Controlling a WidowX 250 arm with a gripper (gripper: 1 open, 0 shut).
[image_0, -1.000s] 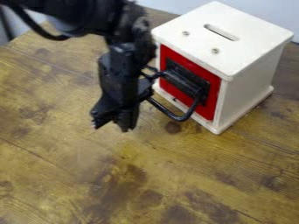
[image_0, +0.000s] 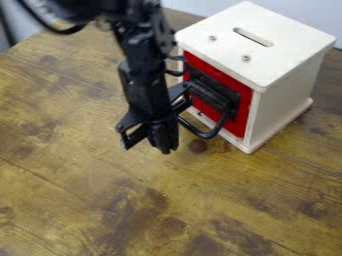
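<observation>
A white wooden box (image_0: 285, 85) with a slot and small screws on top stands at the upper right, its front panel red (image_0: 234, 125) with a black fixture and a black bar (image_0: 211, 96) on it. My black gripper (image_0: 150, 135) hangs just left of that panel, pointing down over the wood table. Its fingers look shut with nothing visible between them, though dark parts overlap there. Whether it touches the black bar is unclear.
The wooden table (image_0: 94, 200) is clear to the left and in the foreground. A pale wall edge lies at the back.
The gripper now sits a little lower than a second ago. The box has not visibly moved.
</observation>
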